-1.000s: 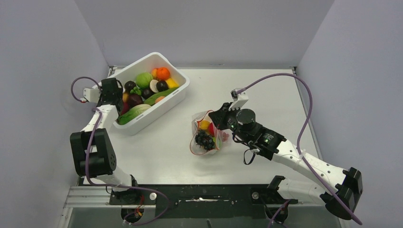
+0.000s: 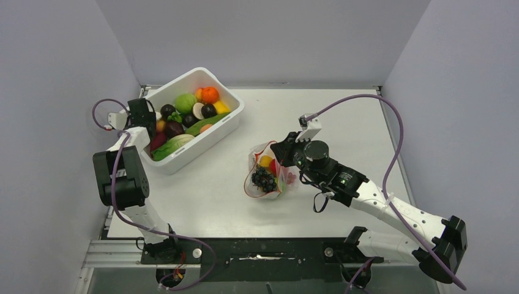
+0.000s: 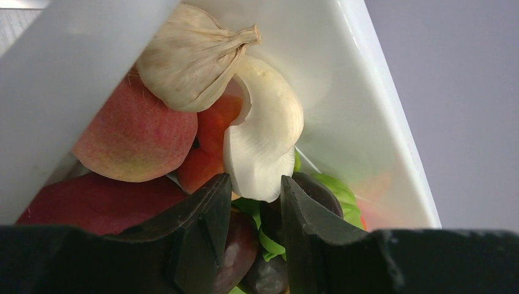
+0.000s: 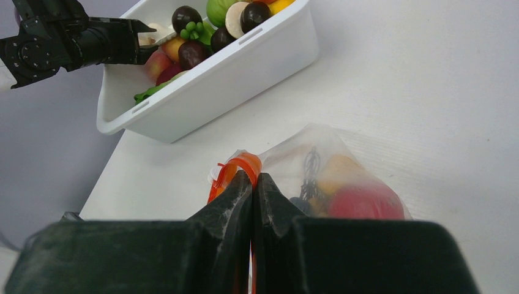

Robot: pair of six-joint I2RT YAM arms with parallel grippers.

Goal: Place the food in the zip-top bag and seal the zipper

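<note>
Inside the far-left end of the white bin [image 2: 193, 153], my left gripper is part open. Its two fingertips stand apart at the lower end of a curved white piece of food [image 3: 269, 113], perhaps mushroom; whether they touch it is unclear. A garlic bulb [image 3: 193, 61] and a peach [image 3: 139, 131] lie beside that piece. My right gripper is shut on the orange-red rim of the clear zip bag [image 4: 333, 147]. In the top view the bag's mouth stands open, with dark grapes [image 2: 264, 179], a yellow item [image 2: 265, 161] and a red item inside.
More produce fills the bin, among it a green round vegetable [image 2: 185, 103], an orange [image 2: 210, 95] and leafy greens [image 2: 173, 147]. The bin's walls rise close around my left gripper. White table [image 2: 336, 110] lies clear behind the bag and between bag and bin.
My left arm has reached down and toward the back, with its gripper still at the bin's left end. The bag's open edge shifted a little; my right arm stayed still.
</note>
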